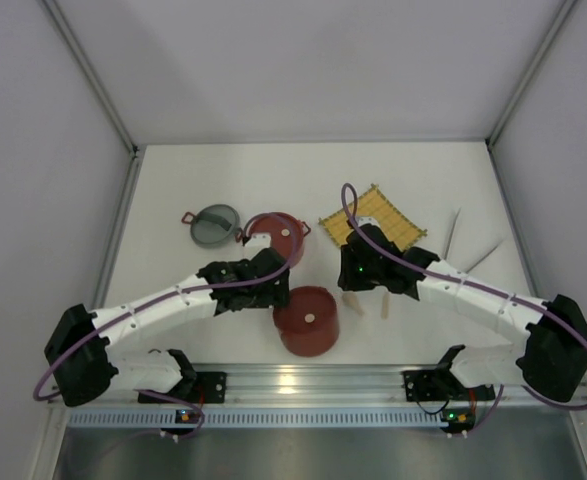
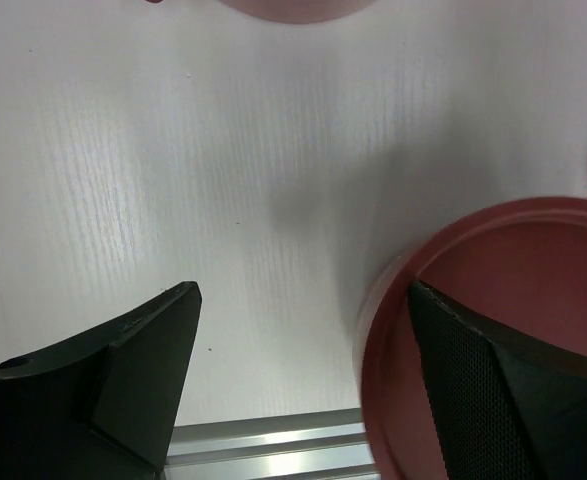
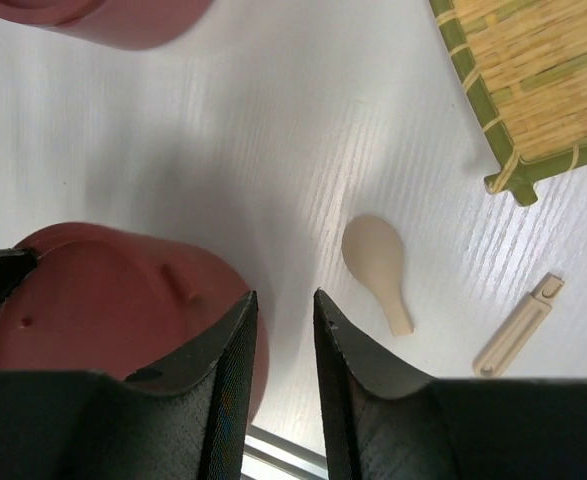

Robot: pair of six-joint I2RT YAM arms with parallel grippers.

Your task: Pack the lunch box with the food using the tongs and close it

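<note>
A red pot (image 1: 308, 335) stands at the table's front middle, a pale disc visible inside. My left gripper (image 1: 275, 298) is open at its left rim, with the curved red wall at the right finger in the left wrist view. My right gripper is above and right of the pot, its fingers part open and apparently empty. A second red pot (image 1: 271, 225) with handles stands behind. A bamboo mat (image 1: 393, 210) lies at back right. A wooden spoon (image 3: 373, 255) and a short wooden piece (image 3: 513, 330) lie right of the front pot.
A grey lidded pan (image 1: 211, 229) sits at left. Two thin sticks (image 1: 451, 233) lie at the right. The back of the table is otherwise clear, as is its left edge.
</note>
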